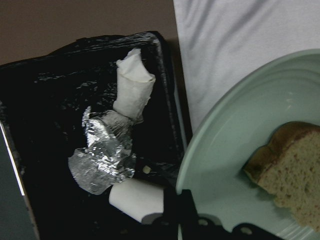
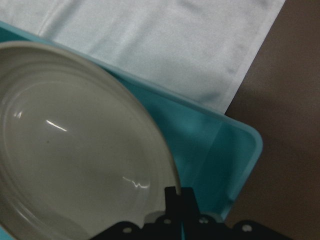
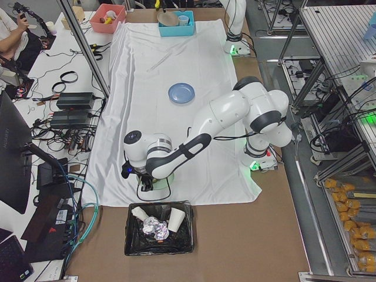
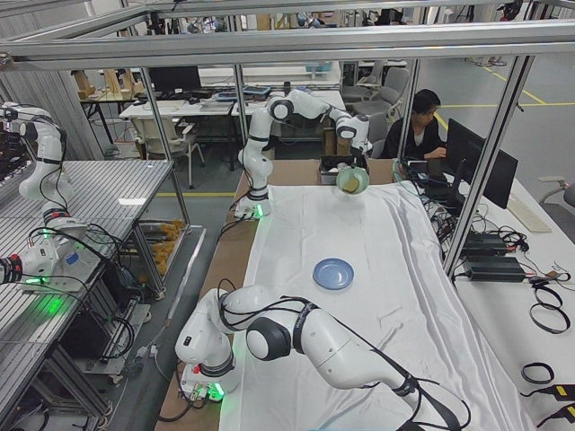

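Observation:
In the left wrist view my left gripper is shut on the rim of a pale green plate, which carries a slice of bread. It holds them at the edge of a black bin containing foil and white paper cups or rolls. In the right wrist view my right gripper is shut on the rim of a beige dish, over a teal bin at the table's far end in the camera left view.
A blue plate lies mid-cloth on the white sheet. A red bin stands beside the far end. Monitors and cables crowd the side desk.

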